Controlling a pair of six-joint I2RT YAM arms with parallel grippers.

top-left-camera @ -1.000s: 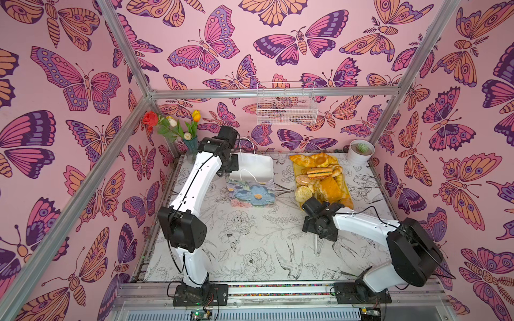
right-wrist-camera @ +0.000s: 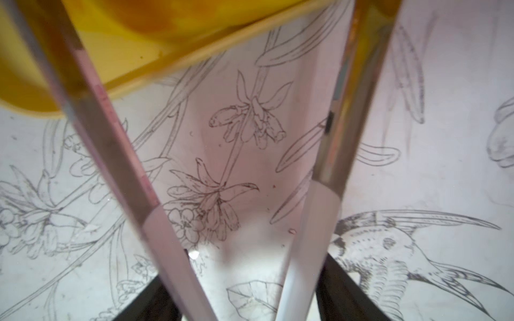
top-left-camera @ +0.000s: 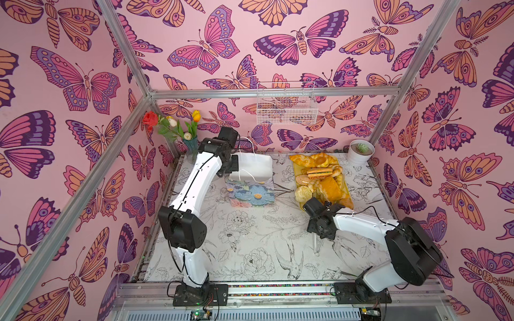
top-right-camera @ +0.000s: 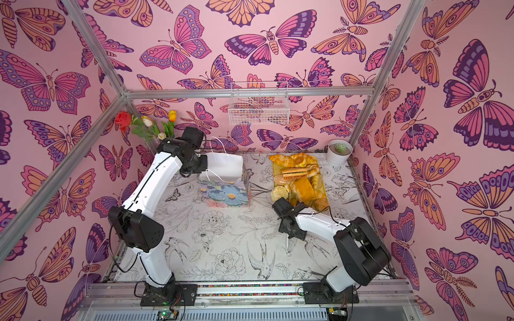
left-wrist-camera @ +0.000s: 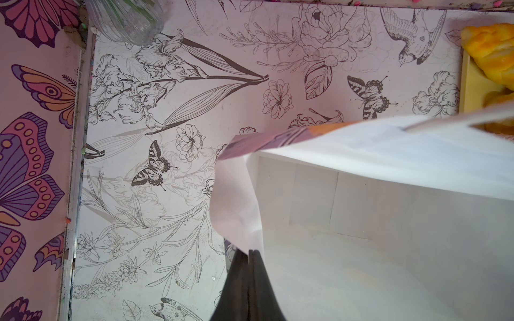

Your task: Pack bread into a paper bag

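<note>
The floral paper bag (top-left-camera: 251,195) stands at the middle back, open, with white handles and an empty white interior in the left wrist view. My left gripper is shut at the bag's left wall, where the edge meets its fingertips; whether paper is between them is hard to tell. A yellow tray (right-wrist-camera: 150,67) heaped with breads (top-left-camera: 327,190) sits right of the bag. My right gripper (top-left-camera: 317,240) hangs low at the tray's near edge, part open, nothing between its fingers.
A vase of tulips (top-left-camera: 190,144) is at the back left, a potted plant (top-left-camera: 359,155) at the back right. A wire basket (top-left-camera: 286,109) hangs on the back wall. The front middle of the table (top-left-camera: 257,256) is clear.
My right gripper has shifted slightly right since a second ago. The left arm and bag look almost unchanged.
</note>
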